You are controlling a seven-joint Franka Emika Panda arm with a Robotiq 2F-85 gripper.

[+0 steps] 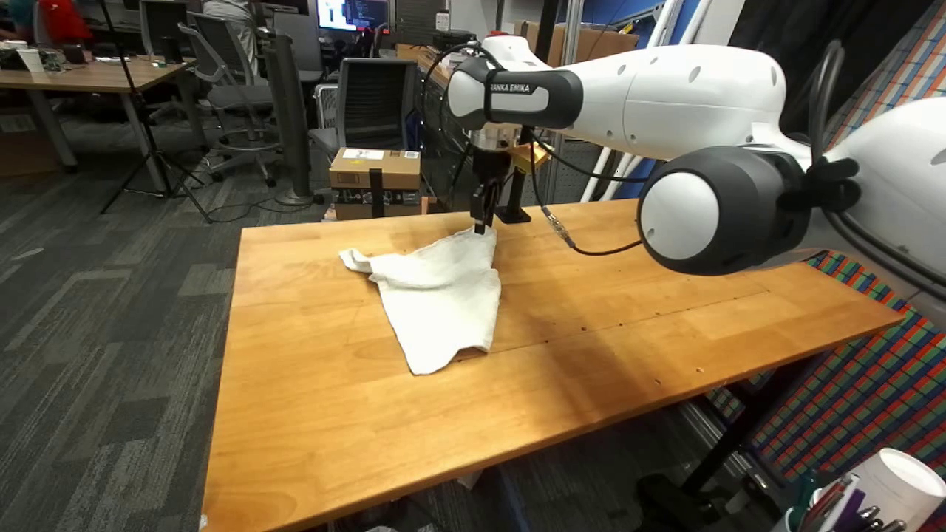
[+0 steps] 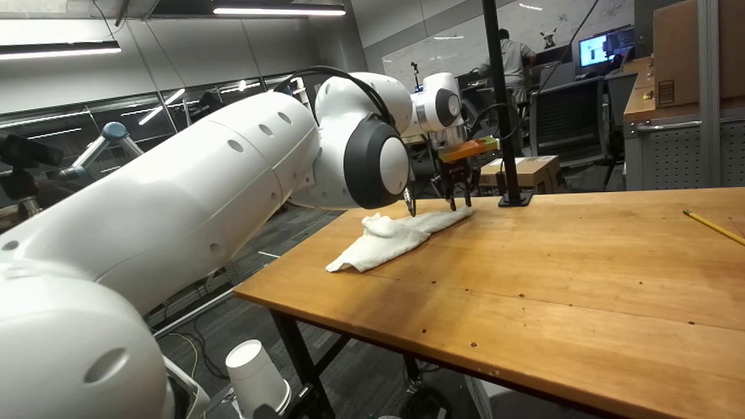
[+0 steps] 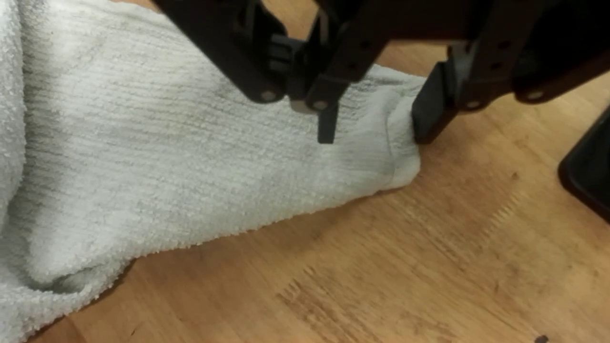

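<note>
A white towel (image 1: 440,292) lies rumpled on the wooden table, with a folded bunch at its left corner in exterior view 1. Its far end narrows to a corner beneath my gripper. The wrist view has the two fingers apart, with the towel's tapered end (image 3: 366,154) showing below and between them. One dark finger pad (image 3: 432,108) is at the towel's very edge; the other hangs over the cloth. From exterior view 2, the fingertips appear close to the towel (image 2: 391,241) at the far table edge. Whether they touch it, I cannot tell.
A black pole on a flat base (image 2: 515,200) stands on the table close beside my gripper. A yellow pencil (image 2: 713,227) lies off to the right in exterior view 2. Much of the tabletop (image 1: 355,425) around the towel is bare.
</note>
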